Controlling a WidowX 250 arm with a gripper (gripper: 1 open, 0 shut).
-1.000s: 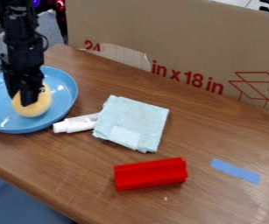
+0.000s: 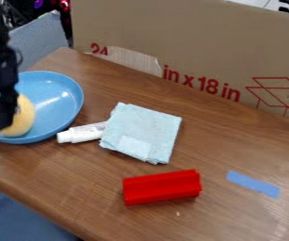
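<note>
My black gripper (image 2: 1,105) is at the left edge of the camera view, low over a blue plate (image 2: 53,98), dark and partly cut off by the frame. Beside and partly behind its fingers is a round yellow object (image 2: 21,120) on the plate's left part. Whether the fingers grip it, and how far apart they are, is unclear.
A white tube (image 2: 80,134) lies right of the plate, beside a folded pale blue cloth (image 2: 143,126). A red block (image 2: 162,186) sits at the front, a blue tape strip (image 2: 252,184) to its right. A large cardboard box (image 2: 184,47) stands at the back; the right table is largely clear.
Over the last second my gripper has moved left, toward the frame's edge, and the yellow object has shifted left along the plate with it.
</note>
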